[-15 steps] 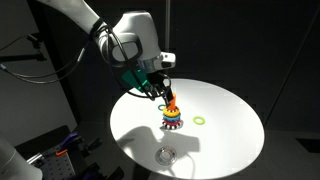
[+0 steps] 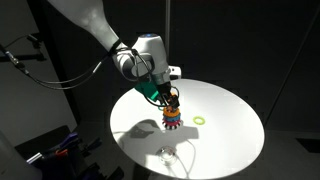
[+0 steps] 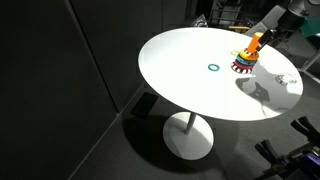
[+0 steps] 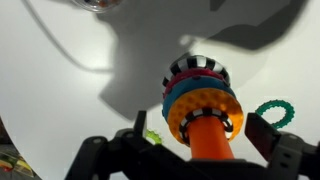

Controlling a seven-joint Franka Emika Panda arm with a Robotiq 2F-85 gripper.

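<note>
A stack of colored rings point(image 2: 172, 119) stands upright on the white round table, with an orange peg point(image 3: 254, 42) rising from its top. From above, the wrist view shows a yellow-orange ring point(image 4: 185, 104) over blue, red and checkered ones. The orange peg top point(image 4: 209, 138) lies between my open fingers, one finger point(image 4: 140, 142) to its left and the other to its right. My gripper is around the peg's upper end; whether a pad touches it, I cannot tell.
A green ring point(image 2: 199, 121) lies flat beside the stack, shown as teal in the wrist view. A clear round dish point(image 2: 167, 155) sits nearer the table's front edge. The right part of the white table point(image 2: 235, 125) is bare.
My gripper has come down and slightly to the right toward the stack, so the arm now covers part of the peg. The stack, the green ring and the dish have stayed put.
</note>
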